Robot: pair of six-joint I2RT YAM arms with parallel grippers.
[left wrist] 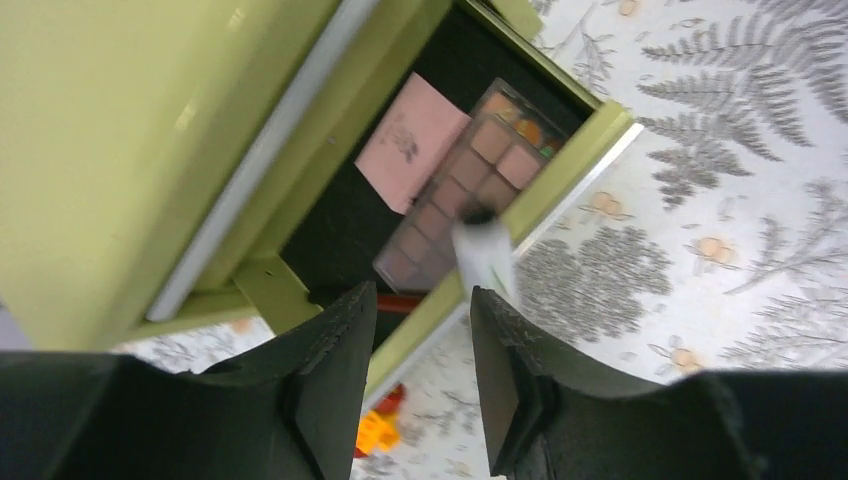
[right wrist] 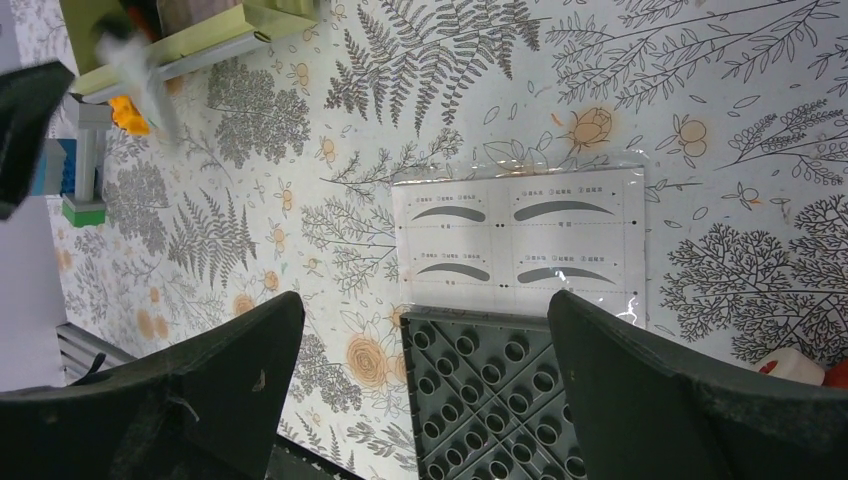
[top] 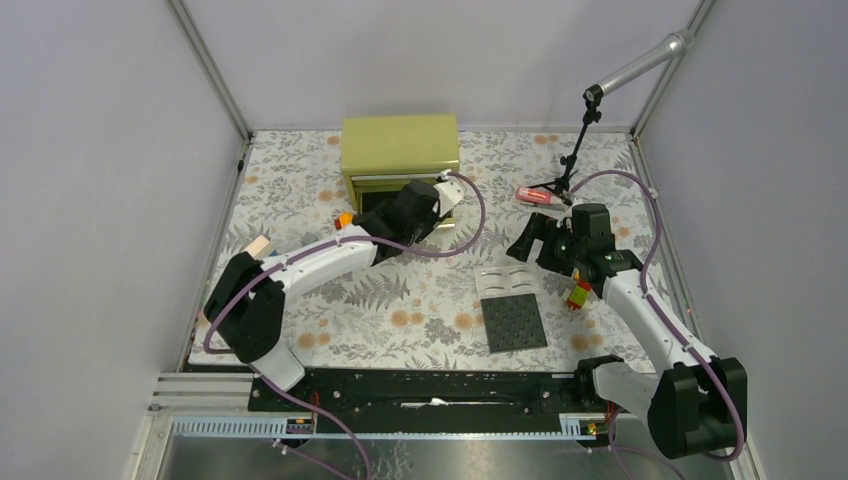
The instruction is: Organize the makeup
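Note:
A green cosmetics box (top: 398,142) stands at the back with its drawer (left wrist: 560,172) pulled out. Inside lie a pink square compact (left wrist: 410,140), an eyeshadow palette (left wrist: 470,180) and a thin red stick. My left gripper is over the drawer, fingers part open; a blurred white item with a dark top (left wrist: 485,260) shows just beyond them, whether falling or held I cannot tell. My right gripper stands open above a sheet of eyebrow stencils (right wrist: 520,240) and a dark grid mat (right wrist: 470,420).
A pink tube (top: 536,195) lies by a lamp stand at back right. Small coloured items (top: 578,295) sit beside the right arm, others (top: 258,247) at the left edge. The middle table left of the grid mat is clear.

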